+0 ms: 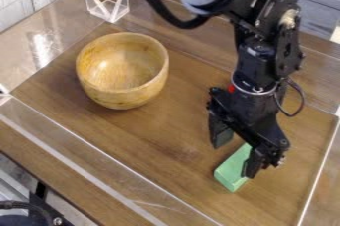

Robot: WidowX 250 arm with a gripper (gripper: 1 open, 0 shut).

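My black gripper reaches down from the top over the right side of the table, its fingers open and spread above a flat green object that lies on the wood near the front right. The green piece is partly hidden under the gripper. A small red object shows mostly hidden behind the arm.
A tan wooden bowl sits at the left of the table. A clear angular wire-like holder stands at the back left. The middle and front left of the table are bare.
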